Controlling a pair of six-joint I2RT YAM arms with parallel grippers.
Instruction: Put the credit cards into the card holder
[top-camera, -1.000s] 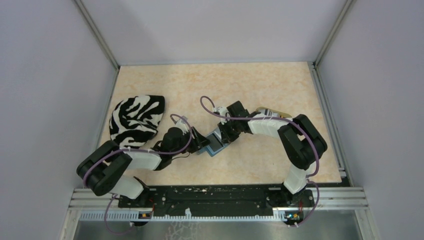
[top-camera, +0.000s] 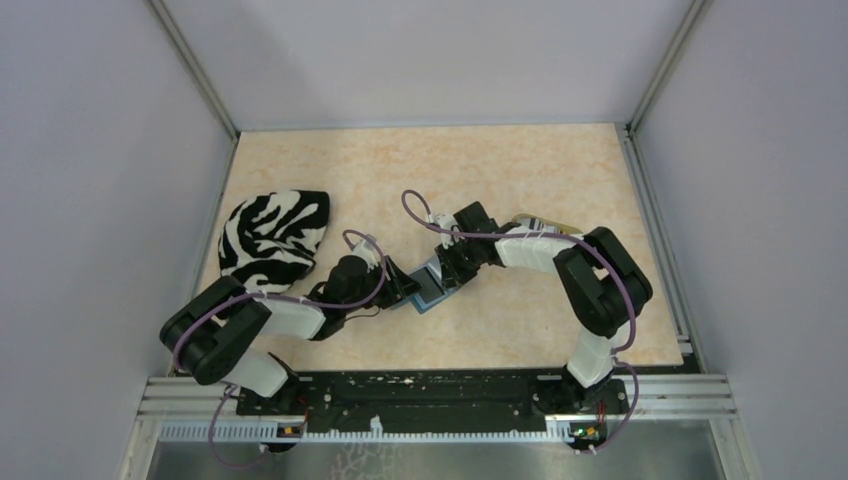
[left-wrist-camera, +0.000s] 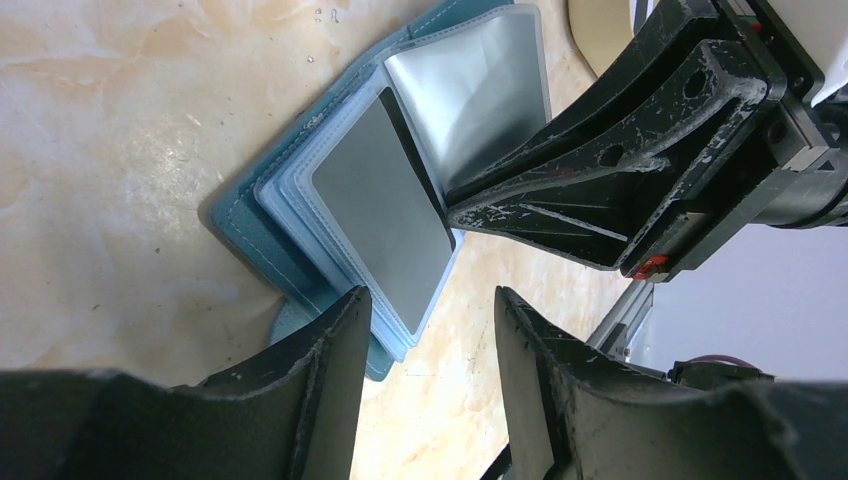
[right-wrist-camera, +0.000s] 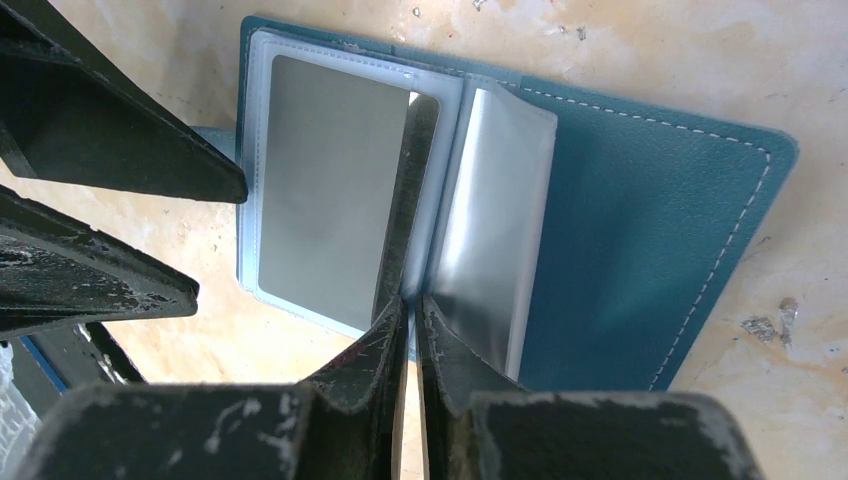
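Note:
The blue card holder (top-camera: 425, 298) lies open at the centre front, with a grey card (left-wrist-camera: 375, 205) in a pale sleeve and a silvery flap (right-wrist-camera: 490, 200) beside it. My right gripper has its fingertips closed together at the sleeve's edge, by a dark strip, apparently on the flap's edge. My left gripper is at the holder's other edge, its fingers apart in its wrist view with part of the holder seen between them; whether it grips that is unclear.
A zebra-patterned cloth (top-camera: 272, 240) lies at the left. A tan object with striped contents (top-camera: 547, 222) lies behind the right arm. The back of the table is clear.
The right arm shifts very slightly; both grippers stay at the holder, with little other visible change.

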